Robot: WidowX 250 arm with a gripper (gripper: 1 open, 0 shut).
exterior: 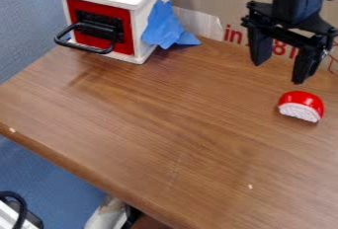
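My black gripper (280,63) hangs at the upper right above the table, its two fingers apart with nothing between them. Below it, a little to the right, a red brush-like object (299,102) with a white lower edge lies on the wooden table (145,144).
A white and red toy oven (113,16) with a black handle stands at the back left, a blue cloth (166,28) beside it. Cardboard and white packaging stand behind. The middle and front of the table are clear; its left edge borders a blue surface.
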